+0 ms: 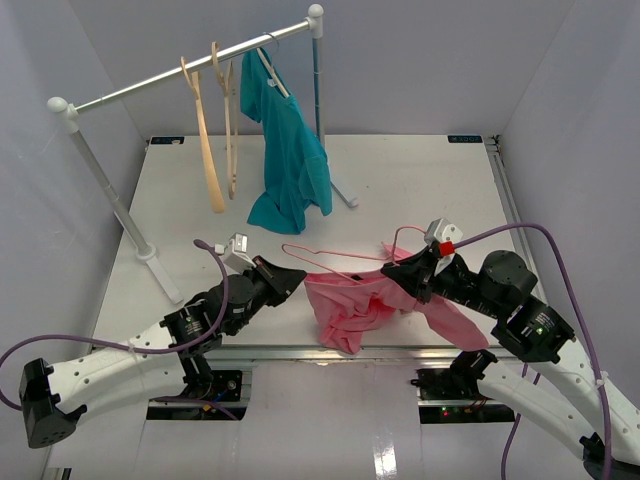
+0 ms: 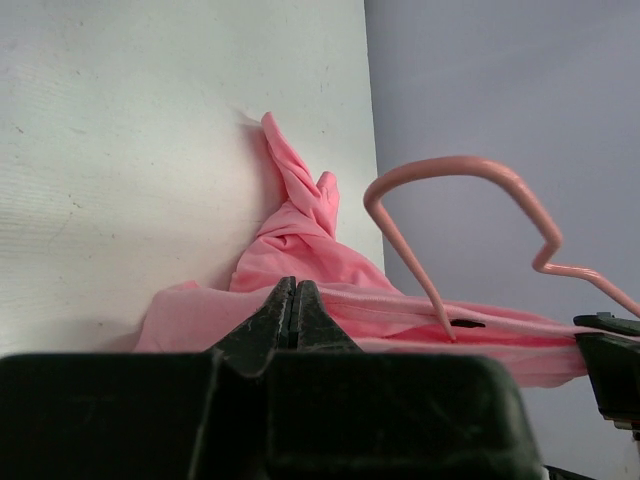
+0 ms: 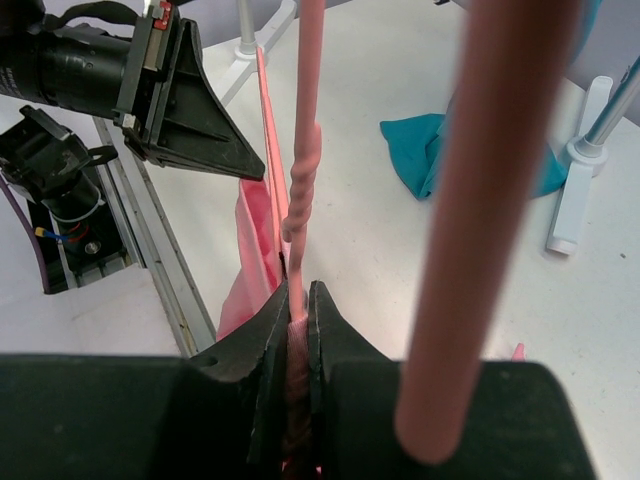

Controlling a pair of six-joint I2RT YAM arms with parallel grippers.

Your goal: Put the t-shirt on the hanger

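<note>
The pink t-shirt (image 1: 350,310) is bunched at the front of the table, stretched out toward my left gripper (image 1: 296,277), whose closed fingertips are at its edge, pinching fabric, as the right wrist view shows. A pink wire hanger (image 2: 470,170) lies partly inside the shirt's opening. My right gripper is shut on the hanger's twisted neck along with some shirt fabric.
A white rack (image 1: 250,45) at the back left holds wooden hangers (image 1: 208,170) and a teal shirt (image 1: 290,170). The table (image 1: 410,180) is clear at the back right. Grey walls enclose the sides.
</note>
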